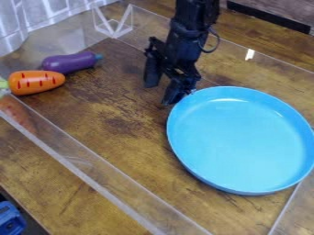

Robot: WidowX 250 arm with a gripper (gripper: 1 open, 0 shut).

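Observation:
My dark gripper (pixel 168 81) is low over the wooden table at the upper middle, at the upper-left rim of a large blue plate (pixel 240 142). Its fingers point down; whether they hold anything is hard to tell against the dark shapes. An orange toy carrot (pixel 35 81) and a purple toy eggplant (pixel 70 61) lie at the left, apart from the gripper.
Bare wood (pixel 110 119) fills the middle-left, and more is clear at the back right. Clear plastic edging runs along the left and front. A blue object (pixel 9 220) shows at the bottom-left corner.

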